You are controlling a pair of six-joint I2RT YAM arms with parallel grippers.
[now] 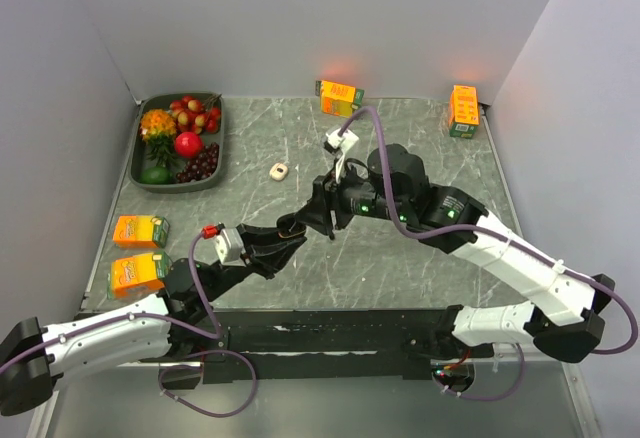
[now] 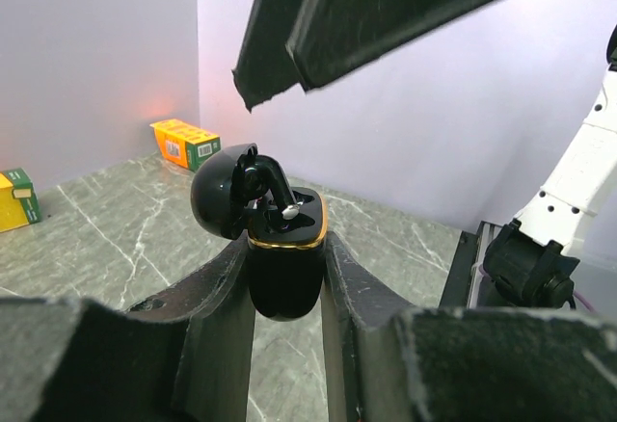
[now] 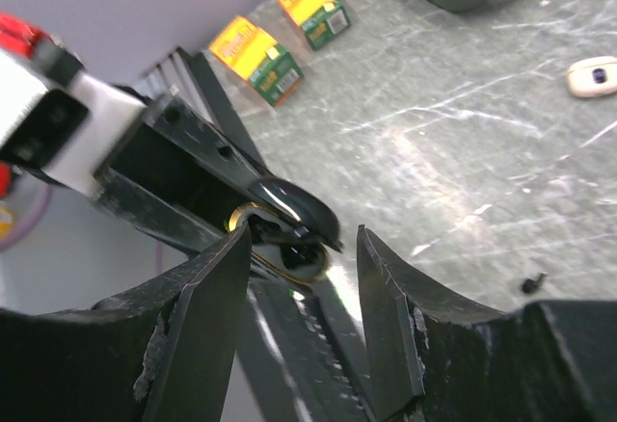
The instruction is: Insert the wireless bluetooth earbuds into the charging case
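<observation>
My left gripper (image 1: 285, 248) is shut on the black charging case (image 2: 287, 277), which is held upright with its lid (image 2: 218, 191) raised. In the right wrist view the open case (image 3: 299, 220) shows a gold rim, partly hidden by the fingers. My right gripper (image 1: 320, 213) stands open just above and beside the case, its fingertips close to the lid. A small dark piece (image 3: 532, 282) lies on the table; I cannot tell what it is.
A grey fruit tray (image 1: 180, 183) is at back left. Juice boxes (image 1: 140, 228) stand along the left and back. A small pale object (image 1: 279, 171) lies mid-table. The centre right is clear.
</observation>
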